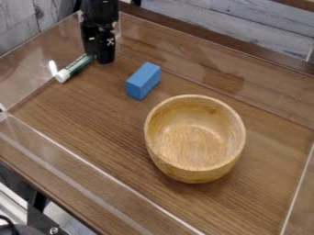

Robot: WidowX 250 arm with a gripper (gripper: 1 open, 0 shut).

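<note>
The dark gripper (98, 48) hangs at the top left, low over the wooden table, just above and right of a pale green-white cylinder (73, 68); its fingers are small and dark, and nothing shows held. A blue block (143, 79) lies to the right of the gripper. A large empty yellow bowl (194, 138) stands at the center right.
The wooden table (86, 147) is clear at the lower left and along the back right. Its left edge runs near the cylinder, with white floor and dark cables beyond at the lower left.
</note>
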